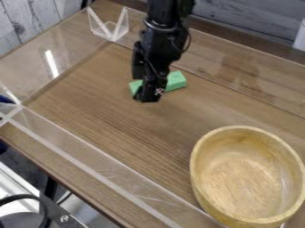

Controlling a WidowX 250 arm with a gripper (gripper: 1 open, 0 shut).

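Observation:
The black gripper (149, 89) hangs over the upper middle of the wooden table, its open fingers pointing down at the near-left part of a green block (174, 82). The block lies on the table, partly hidden behind the gripper. Whether the fingertips touch it cannot be told.
A large tan bowl (244, 174) sits at the lower right. Clear plastic strips edge the table (107, 142) at left and top. A black cable (30, 201) is at the lower left. The middle of the table is clear.

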